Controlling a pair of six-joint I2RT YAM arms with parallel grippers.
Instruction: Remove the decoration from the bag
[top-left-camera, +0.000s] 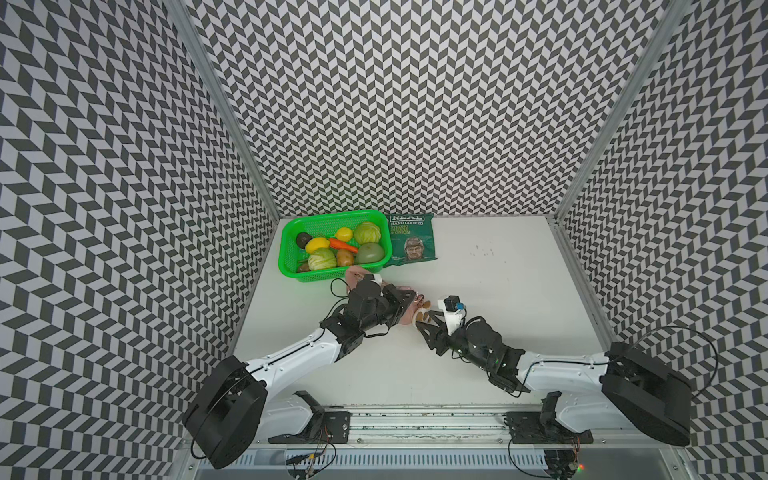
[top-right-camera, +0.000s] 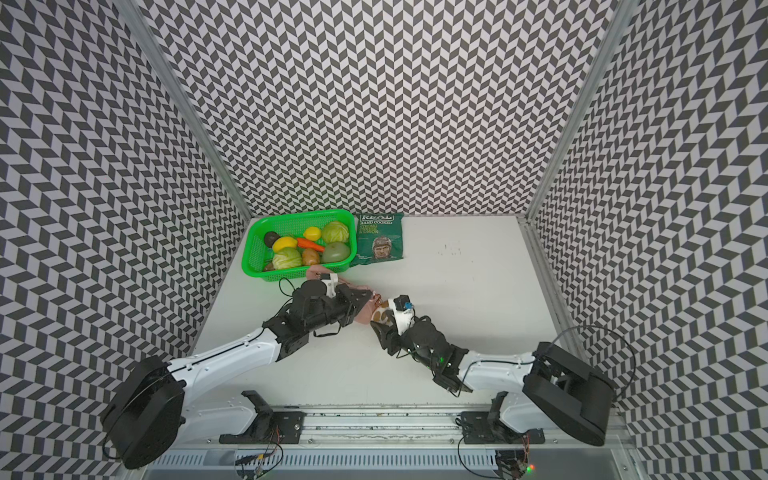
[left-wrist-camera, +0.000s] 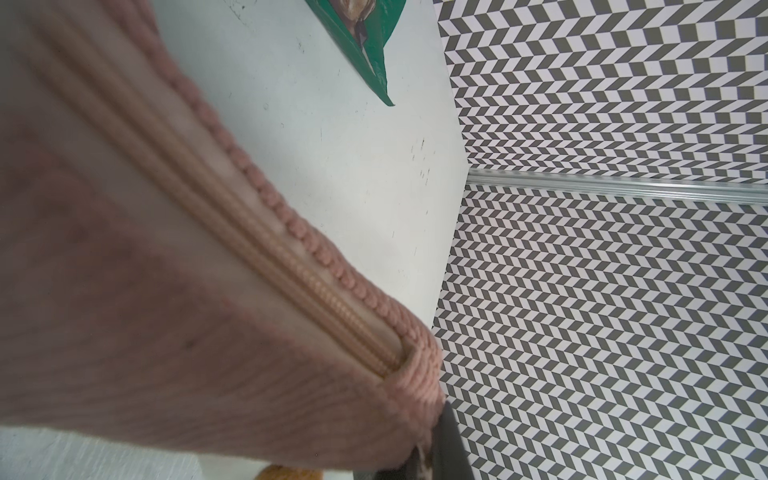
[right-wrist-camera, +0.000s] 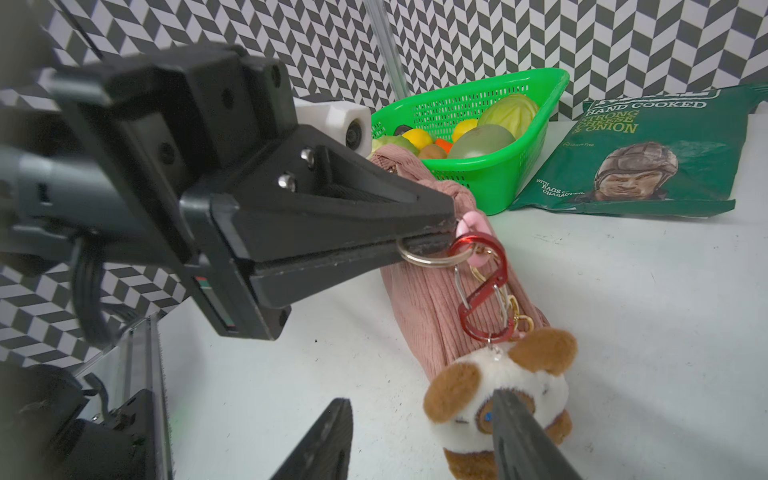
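Note:
A white and brown plush dog (right-wrist-camera: 502, 380) hangs by a red S-shaped clip (right-wrist-camera: 470, 308) at the end of the pink corduroy bag (right-wrist-camera: 420, 312). My left gripper is shut at the bag's corner, by a pink loop and a silver ring (right-wrist-camera: 432, 261). The bag's zip side (left-wrist-camera: 240, 248) fills much of the left wrist view. My right gripper stands open in front of the plush, nothing held between its fingers. One right finger (right-wrist-camera: 524, 432) overlaps the dog's face in that view; whether they touch, I cannot tell.
Behind the bag stands a green basket (top-left-camera: 292, 270) of toy fruit and vegetables. A green crisp packet (top-left-camera: 413, 240) lies to its right. The white table (top-left-camera: 504, 272) is clear on the right and along the front.

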